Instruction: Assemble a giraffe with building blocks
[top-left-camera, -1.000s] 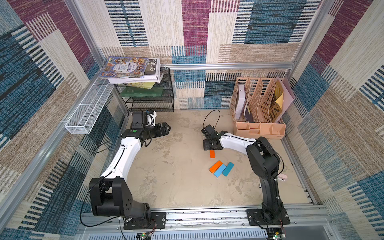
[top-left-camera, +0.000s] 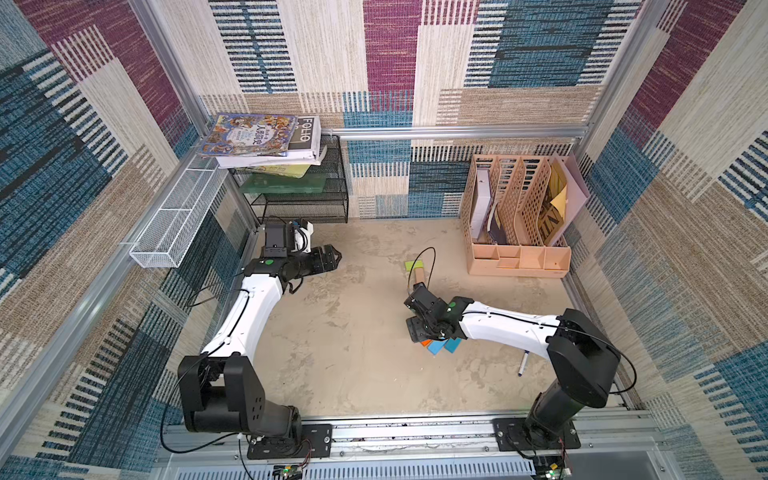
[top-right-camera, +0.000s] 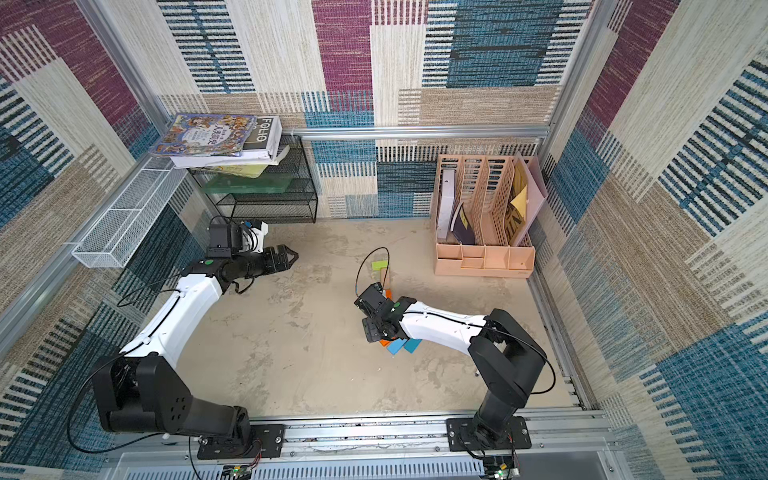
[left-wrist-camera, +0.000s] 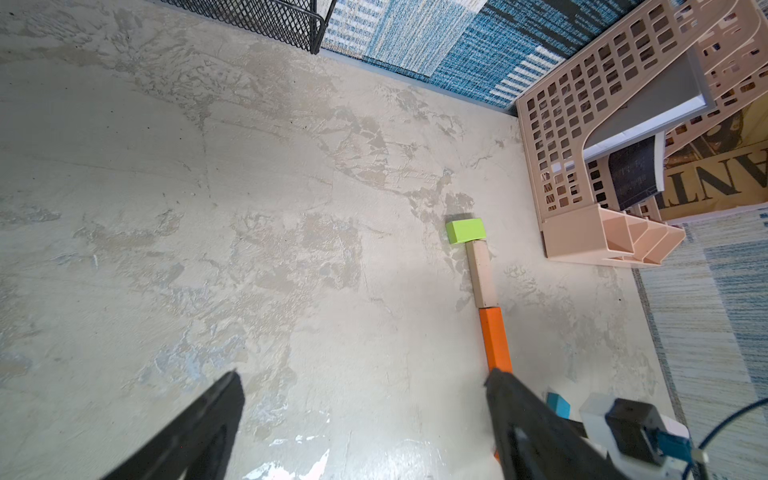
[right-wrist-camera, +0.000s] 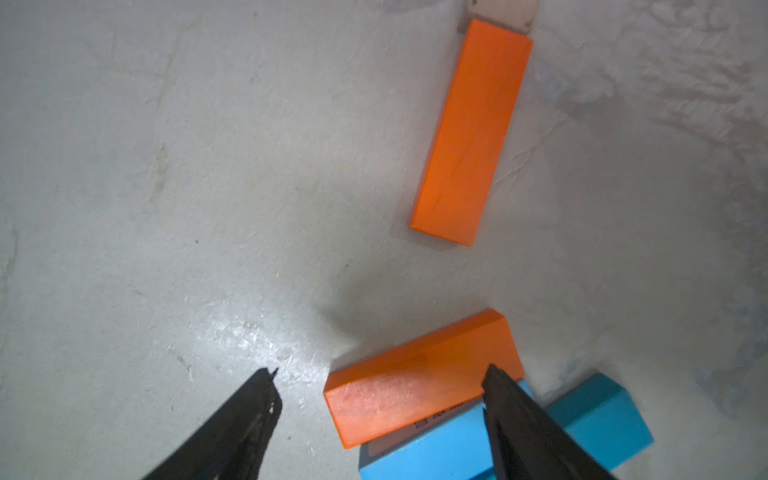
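Note:
A green block, a wooden block and an orange block form a line in mid-table. Below that line a second orange block lies beside a light blue block and a darker blue block. My right gripper is open over this lower group, its fingers either side of the lower orange block's area, holding nothing. My left gripper stands open over the left of the table, empty.
A pink file organiser stands back right, a black mesh rack with books back left. A marker lies at the right. The left middle of the table is clear.
My right gripper has moved toward the front, from the line of blocks to over the loose orange and blue blocks. The left arm has not moved.

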